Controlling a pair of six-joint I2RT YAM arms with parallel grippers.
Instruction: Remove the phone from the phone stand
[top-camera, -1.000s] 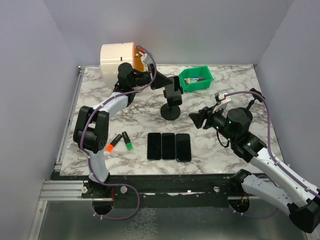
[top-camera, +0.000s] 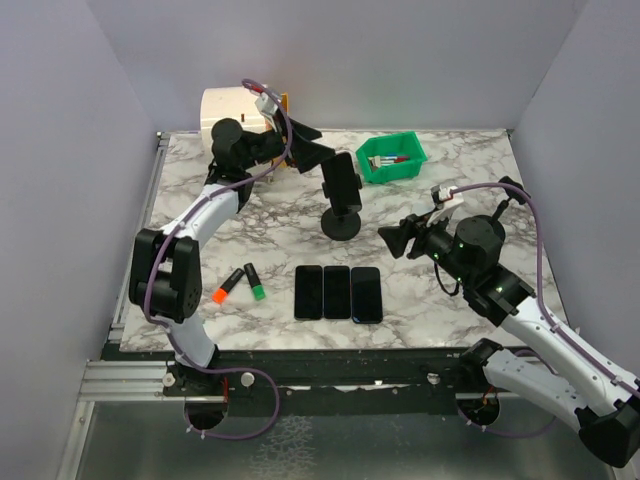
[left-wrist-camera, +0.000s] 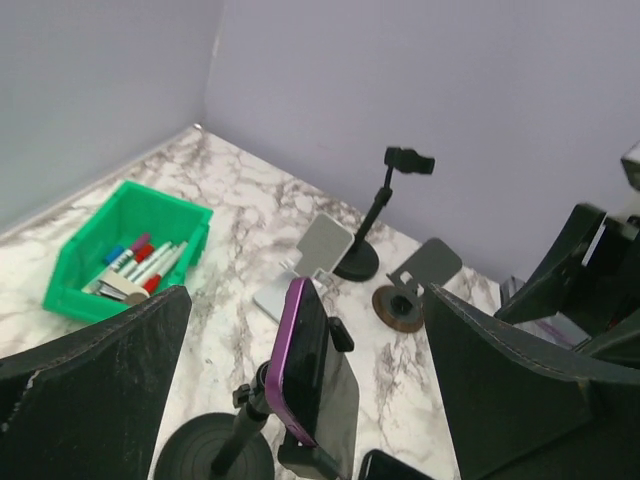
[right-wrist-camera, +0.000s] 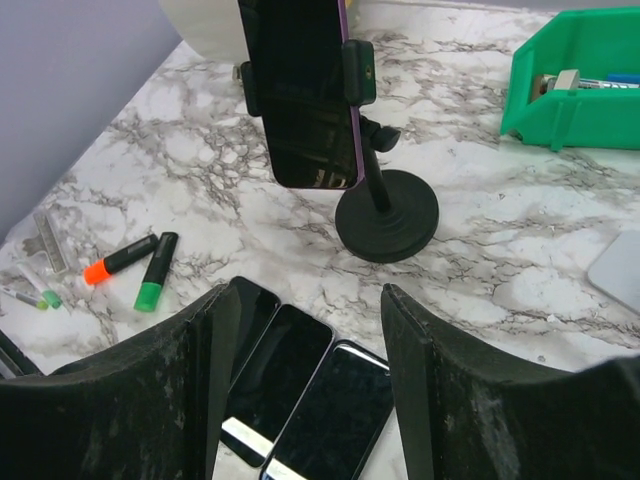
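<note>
The black phone with a purple edge sits clamped in its stand, whose round black base rests on the marble table. In the left wrist view the phone appears edge-on, its holder still round its sides. My left gripper is open, just left of and behind the phone, nothing between its fingers. The right wrist view shows the phone's screen above and beyond my right gripper, which is partly open and empty, at right of the stand in the top view.
Three dark flat phones lie in front of the stand. Two markers lie to the left. A green bin holding pens stands behind right, and a pale drum-like container behind left. Other stands occupy the far right side.
My left gripper has drawn away to the left from the phone, and its fingers have spread. The phone's face shows longer from above, tilted differently. The right arm stays in place.
</note>
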